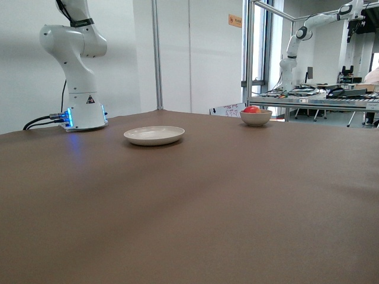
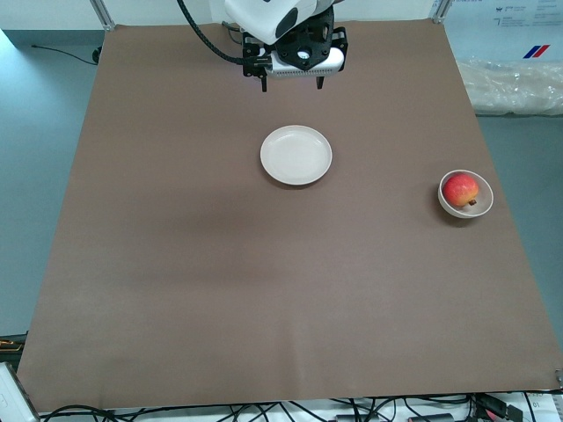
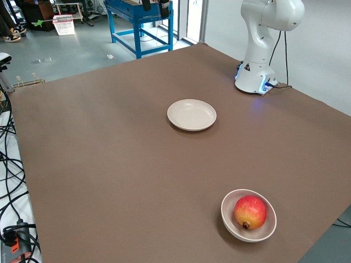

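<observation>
My gripper (image 2: 292, 85) hangs at the top centre of the left view, above the back of the brown table, its two black fingers apart with nothing seen between them. A white plate (image 2: 296, 155) lies flat in the middle, in front of it. A red-yellow fruit, like an apple or pomegranate (image 3: 250, 211), rests inside a small white bowl (image 3: 248, 235) at the right of the left view. In the top view the same bowl (image 1: 256, 118) is right of the plate (image 1: 154, 134); the gripper is out of that frame.
The brown tabletop (image 2: 281, 290) is otherwise clear. The arm's base (image 3: 255, 76) stands at its back edge with cables. More cables and equipment (image 2: 479, 404) lie beyond the front edge.
</observation>
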